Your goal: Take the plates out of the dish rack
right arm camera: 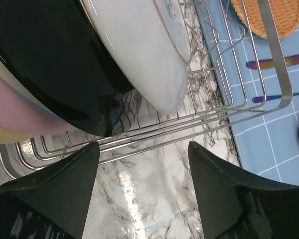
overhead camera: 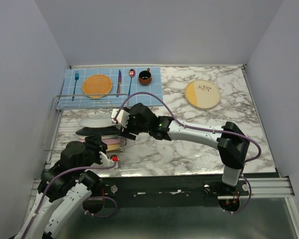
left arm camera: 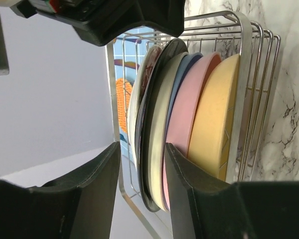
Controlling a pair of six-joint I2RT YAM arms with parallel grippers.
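Note:
Several plates stand on edge in the wire dish rack (overhead camera: pixel 52 124) at the left. The white plate (overhead camera: pixel 95 121) leans at the far end, beside a black plate (overhead camera: pixel 105 131). Cream (left arm camera: pixel 161 119), blue, pink (left arm camera: pixel 192 97) and yellow (left arm camera: pixel 219 109) ones follow in the left wrist view. At the near side of the row, my left gripper is open, its fingertips apart in front of the plates' edges. My right gripper is open by the rack's right side, only countertop and rack wire showing between its fingers. The black plate (right arm camera: pixel 55 59) and white plate (right arm camera: pixel 144 45) are just beyond it.
Behind the rack lies a blue tiled mat (overhead camera: pixel 104 77) with a woven orange trivet (overhead camera: pixel 96 84), cutlery and a brown mug (overhead camera: pixel 145 77). A cream-and-yellow round plate (overhead camera: pixel 202 94) lies flat on the right of the marble counter (overhead camera: pixel 189 159), with clear room around it.

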